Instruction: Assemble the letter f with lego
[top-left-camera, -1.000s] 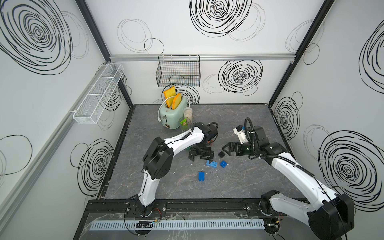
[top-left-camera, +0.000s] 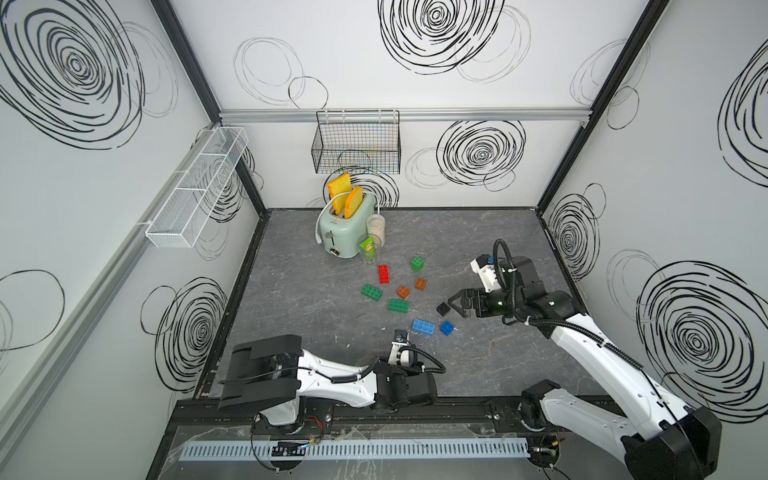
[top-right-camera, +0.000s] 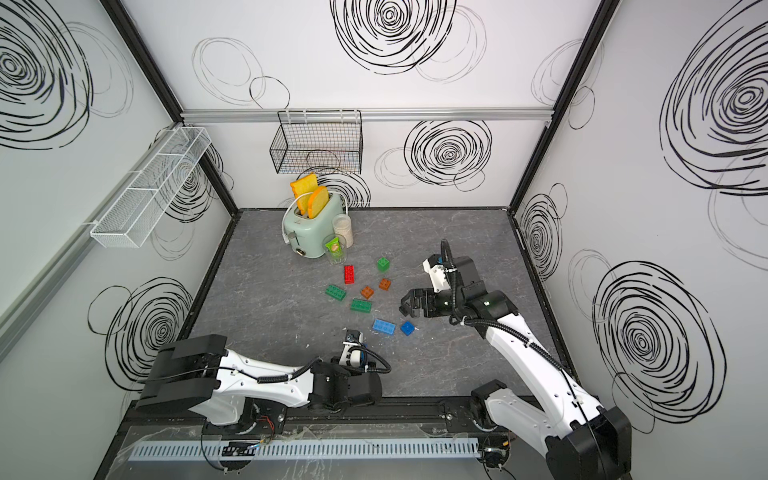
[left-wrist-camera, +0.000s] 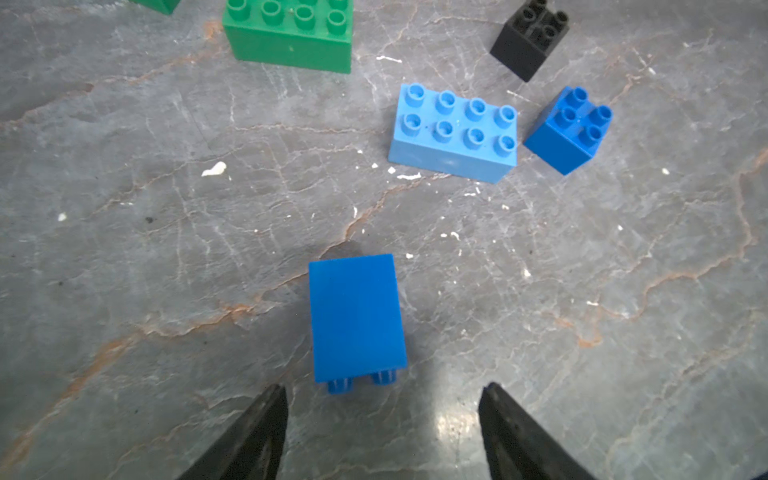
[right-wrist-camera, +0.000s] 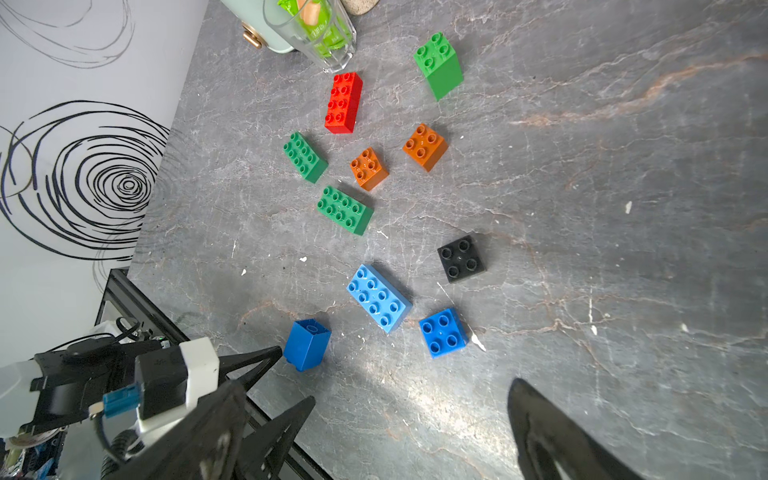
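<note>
A dark blue brick (left-wrist-camera: 357, 317) lies on its side just ahead of my left gripper, whose fingers stand apart with nothing between them. In the right wrist view the same brick (right-wrist-camera: 307, 345) sits by the left fingertips. A light blue long brick (right-wrist-camera: 379, 298), a small blue brick (right-wrist-camera: 442, 332) and a black brick (right-wrist-camera: 461, 258) lie studs up nearby. Further back are two green long bricks (right-wrist-camera: 345, 210), two orange bricks (right-wrist-camera: 425, 147), a red brick (right-wrist-camera: 343, 103) and a taller green brick (right-wrist-camera: 438, 65). My right gripper hangs open and empty.
A mint toaster (top-left-camera: 347, 233) with yellow slices, a glass (right-wrist-camera: 323, 36) holding a green packet and a beige jar (top-left-camera: 376, 229) stand at the back left. The table's right and front areas are mostly bare.
My left arm has swung back from over the bricks toward the front edge, low over the dark blue brick, uncovering the bricks behind. The right arm is nearly still.
</note>
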